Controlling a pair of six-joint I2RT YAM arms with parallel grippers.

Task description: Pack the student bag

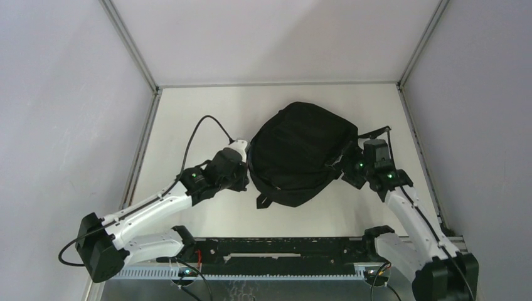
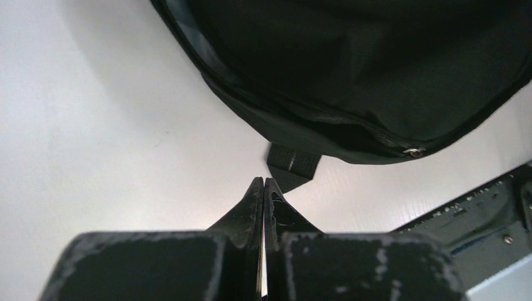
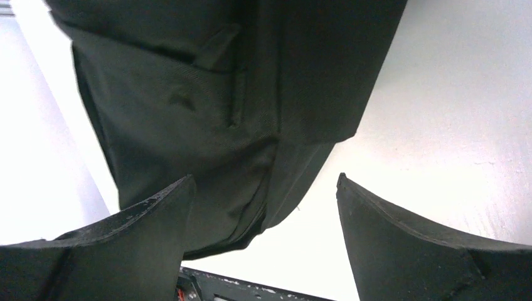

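A black bag (image 1: 301,153) lies on the white table, its zipped edge facing the front left. In the left wrist view, the bag's lower edge (image 2: 351,141) shows a zipper pull (image 2: 414,152) and a short strap end (image 2: 293,166). My left gripper is shut, nothing visible between its fingertips, just short of that strap. On the bag's right side my right gripper stands open. Black cloth (image 3: 188,119) of the bag stretches ahead of and partly between its spread fingers. The bag's inside is hidden from view.
A strap (image 1: 375,133) sticks out to the bag's right, close by my right arm. Bare white table (image 1: 182,125) lies left of the bag. The dark front rail (image 1: 276,246) borders the table, and walls close off both sides.
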